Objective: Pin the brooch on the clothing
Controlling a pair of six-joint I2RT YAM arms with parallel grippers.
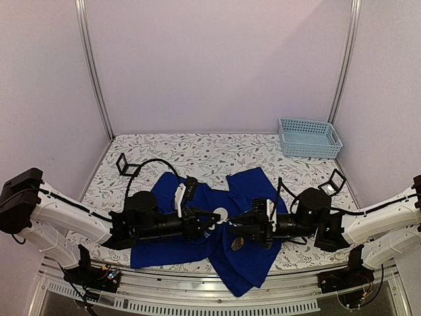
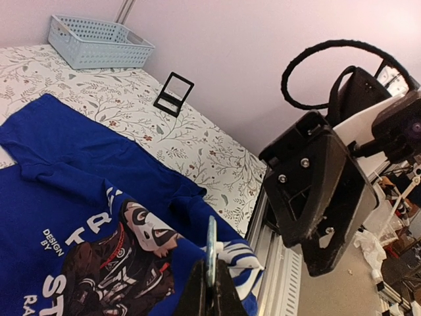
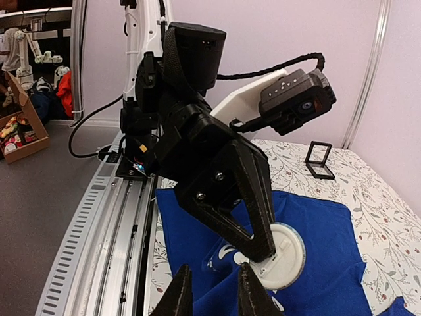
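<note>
The brooch, a round white badge [image 1: 222,214], is pinched at its edge by my left gripper. Its pale disc [image 3: 294,253] faces the right wrist view and appears edge-on in the left one. Blue clothing [image 1: 248,184] with a printed figure and lettering [image 2: 92,263] lies spread beneath both arms, with a fold raised close to the badge. My right gripper is part open short of that blue fold, just beside the brooch. Where the pin is, I cannot tell.
A light blue basket [image 1: 308,139] stands empty at the back right. Black frames on the table stick up at the sides. The patterned table [image 1: 197,155] is clear behind the clothing; a metal rail [image 1: 197,303] runs along the front.
</note>
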